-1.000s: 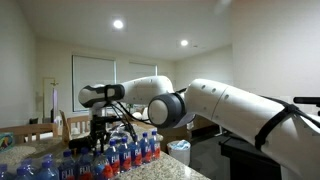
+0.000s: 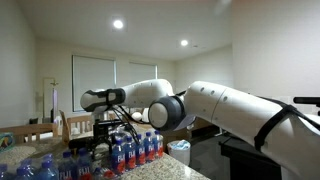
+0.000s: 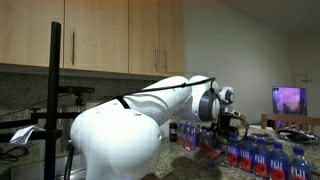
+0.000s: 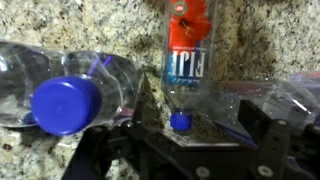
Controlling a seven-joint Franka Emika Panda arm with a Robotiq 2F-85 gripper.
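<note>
In the wrist view a Fiji water bottle point(image 4: 187, 45) with a red flower on its label appears to lie on its side on the speckled counter, its small blue cap point(image 4: 180, 121) toward me. My gripper is open over the cap end. One dark finger is on either side of the cap, with no contact visible. To the left is another bottle with a large blue cap point(image 4: 67, 105), much nearer the camera. Clear crinkled plastic point(image 4: 262, 97) shows at the right, partly behind a finger. From outside, the gripper point(image 2: 101, 138) is low behind the bottles, its fingertips hidden.
Several Fiji bottles point(image 3: 261, 160) stand close together in a row along the counter point(image 3: 185, 165), crowding the space round the gripper. A white bin point(image 2: 179, 151) is beyond the counter. Chairs point(image 2: 35, 132) stand at the back.
Over the last second the arm's hand end has come down slightly among the bottles. The row of bottles looks much the same.
</note>
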